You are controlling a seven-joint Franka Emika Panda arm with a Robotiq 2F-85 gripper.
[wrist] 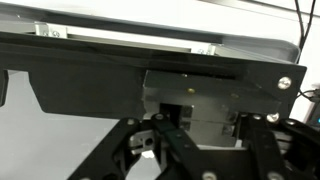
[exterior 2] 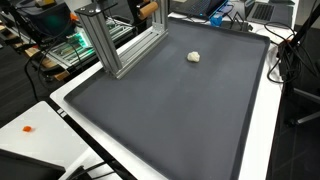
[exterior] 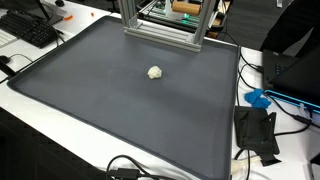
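Observation:
At the bottom of the wrist view, my gripper has its fingers spread a good way apart, against a dark block (wrist: 215, 88) with a smooth, faintly shiny face. It appears shut on this block, though the dark parts blend and the contact is hard to make out. Behind the block runs a long black panel (wrist: 90, 85) with a pale slot above it. A small cream-coloured lump (exterior: 154, 72) lies alone on the grey mat, also seen as a pale lump (exterior 2: 193, 57) in exterior view 2. Neither exterior view clearly shows my gripper.
The grey mat (exterior: 130, 110) is otherwise bare. A metal frame (exterior: 165, 38) stands at its far edge, with a brown wooden piece (exterior: 187, 7) up in it. A keyboard (exterior: 28, 30), a blue item (exterior: 257, 98) and cables lie around the mat.

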